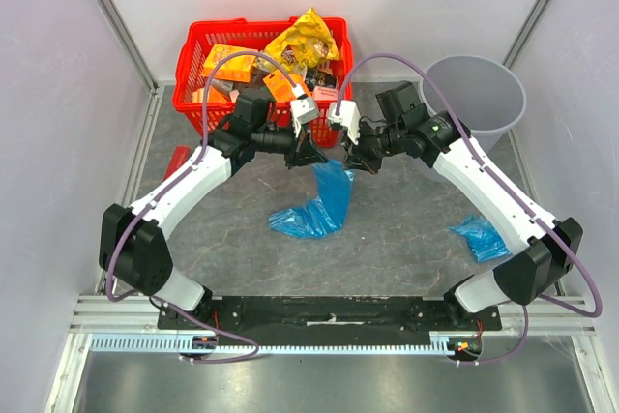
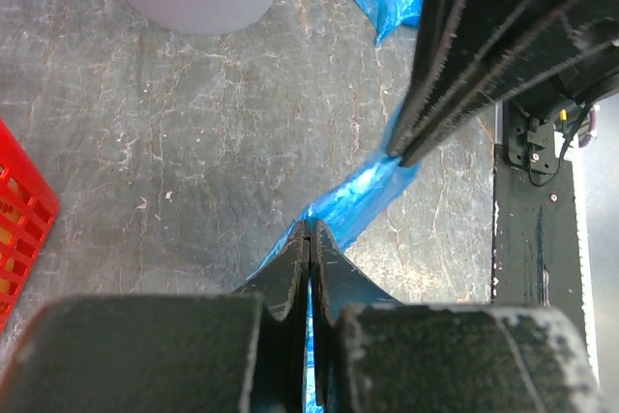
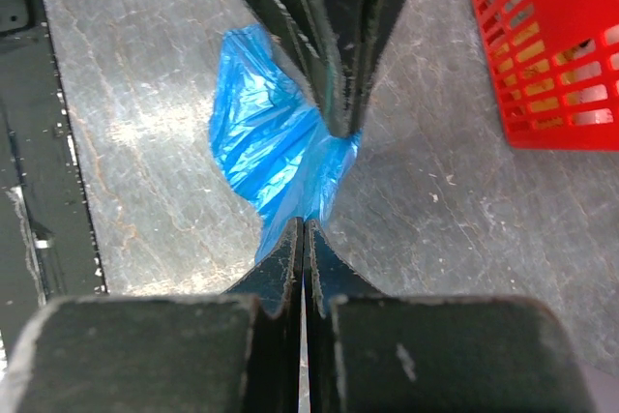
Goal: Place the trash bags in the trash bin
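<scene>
A crinkled blue trash bag [image 1: 329, 202] hangs and trails towards the left under the two grippers, which face each other near the middle. My right gripper [image 1: 352, 163] is shut on the bag; in the left wrist view, blue film [image 2: 372, 191] stretches taut from its fingertips. My left gripper [image 1: 320, 157] is shut too. The bag [image 3: 256, 123] meets its fingertips in the right wrist view, but whether film lies between them is hidden. A second blue bag [image 1: 481, 238] rests on the floor at the right. The grey trash bin [image 1: 493, 135] stands at the back right.
A red basket [image 1: 184, 84] full of packaged goods takes up the back left, close behind the grippers. Some small red object [image 1: 178, 160] lies at the left. Open floor [image 1: 397, 249] spreads in front and between the bin and the bag.
</scene>
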